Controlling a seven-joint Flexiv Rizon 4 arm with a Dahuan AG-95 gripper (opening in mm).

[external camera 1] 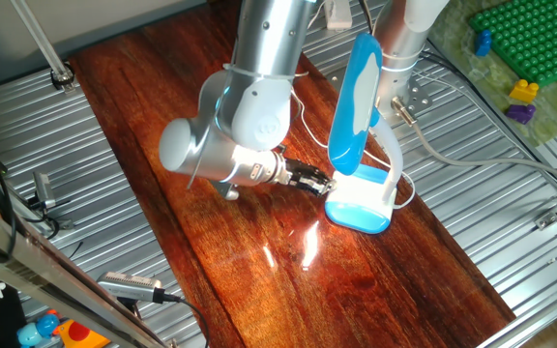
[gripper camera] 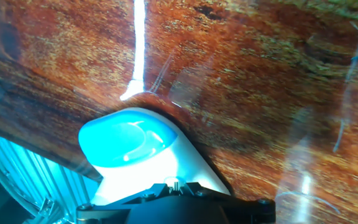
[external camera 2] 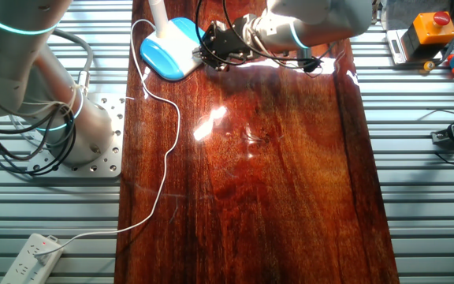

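Note:
A blue and white desk lamp stands on the wooden table, its base (external camera 1: 359, 215) flat and its long blue head (external camera 1: 354, 106) raised on a white neck (external camera 1: 390, 145). Beside the white part of that base is my black gripper (external camera 1: 327, 187), its tips at or very near the edge; contact cannot be made out. From exterior view 2, the gripper (external camera 2: 199, 55) comes in from the side at the lamp base (external camera 2: 166, 57). The wrist view shows the fingers of the gripper together, with the lamp base (gripper camera: 129, 140) just beyond and nothing seen between them.
A white cord (external camera 2: 168, 150) runs from the lamp across the table (external camera 2: 274, 197) to a power strip (external camera 2: 34, 259). My own arm's base (external camera 2: 77, 134) stands beside the table. Most of the tabletop is bare, with bright reflections.

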